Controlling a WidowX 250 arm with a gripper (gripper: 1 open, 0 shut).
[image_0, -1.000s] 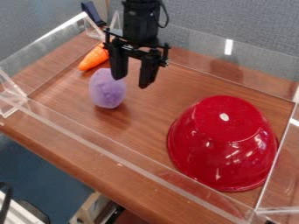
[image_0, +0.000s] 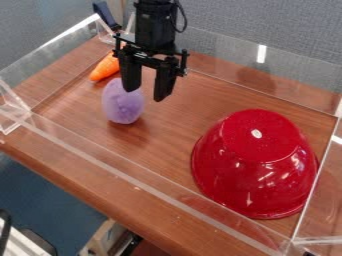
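My black gripper (image_0: 144, 78) hangs over the back left of the wooden tray, its two fingers spread apart with nothing between them. Just below and left of it rests a purple oval object (image_0: 123, 102). An orange carrot (image_0: 104, 67) lies behind, toward the back left corner. On the right, a large red bowl (image_0: 253, 163) sits upside down.
Clear low walls (image_0: 271, 78) ring the wooden surface (image_0: 160, 160). The middle between the purple object and the bowl is bare. Beyond the left and front edges lie a dark floor and some frame parts.
My gripper has shifted slightly to the left, toward the purple object. The objects have not visibly moved.
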